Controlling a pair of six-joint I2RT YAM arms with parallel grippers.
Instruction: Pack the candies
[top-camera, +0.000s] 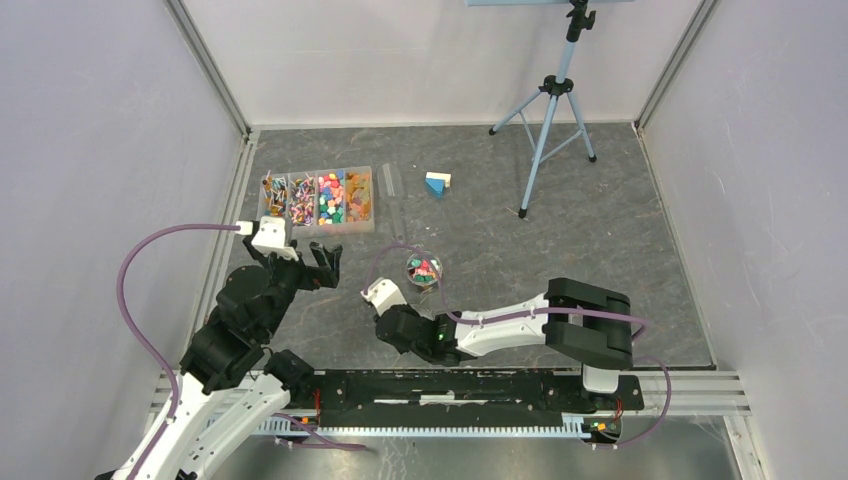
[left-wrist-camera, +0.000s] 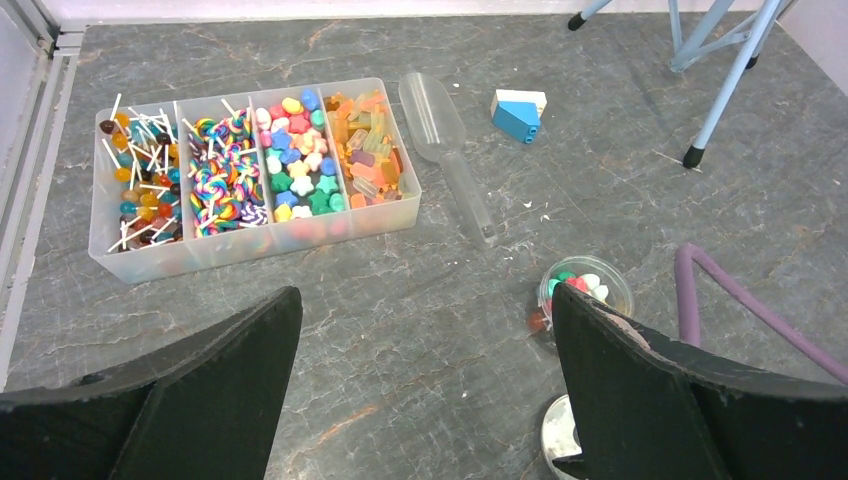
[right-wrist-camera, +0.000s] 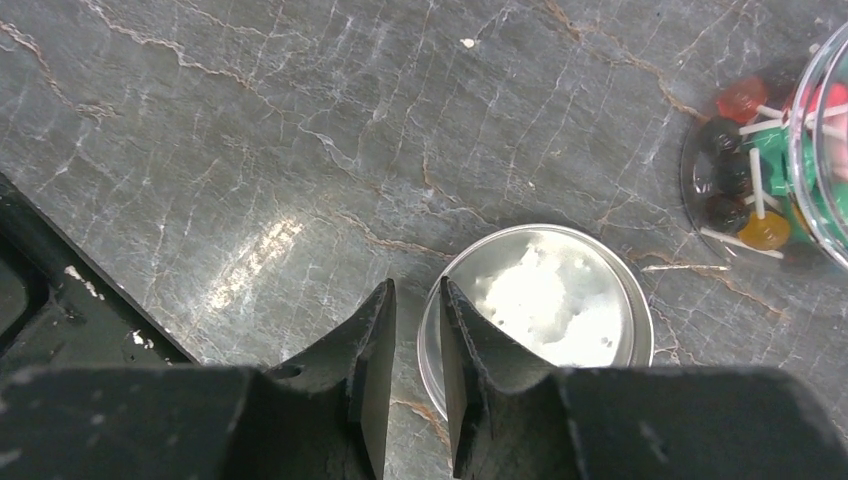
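My left gripper hangs open and empty above bare floor, in front of the divided candy box (left-wrist-camera: 250, 243). The box's compartments hold lollipops (left-wrist-camera: 150, 190), swirl lollipops (left-wrist-camera: 222, 170), star and heart candies (left-wrist-camera: 300, 150) and orange gummies (left-wrist-camera: 365, 140). A clear round jar (right-wrist-camera: 815, 170) with lollipops and coloured candies stands without a cover. Beside it lies a silvery round lid (right-wrist-camera: 550, 300), flat on the floor. My right gripper is part open over the lid's left edge, the rim showing between its fingers; contact cannot be told.
A clear scoop (left-wrist-camera: 462, 180) lies right of the box. A blue and white block (left-wrist-camera: 517, 120) sits farther back, near the tripod (top-camera: 550, 120). The right side of the floor is clear. A dark rail (top-camera: 450, 390) runs along the front.
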